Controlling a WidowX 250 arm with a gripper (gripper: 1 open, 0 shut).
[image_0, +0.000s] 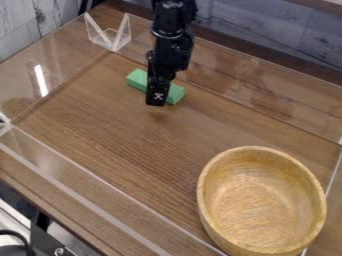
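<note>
My gripper (160, 92) reaches down from the top centre of the view onto a green block (138, 79), which lies on the wooden table. The dark fingertips are over the middle of the block and cover part of it, with green showing on both sides. Whether the fingers are closed on the block is hard to make out.
A large yellow bowl (261, 230) takes up the lower right of the table. Clear acrylic pieces sit at the upper left and left edge. The middle and right of the table are otherwise clear.
</note>
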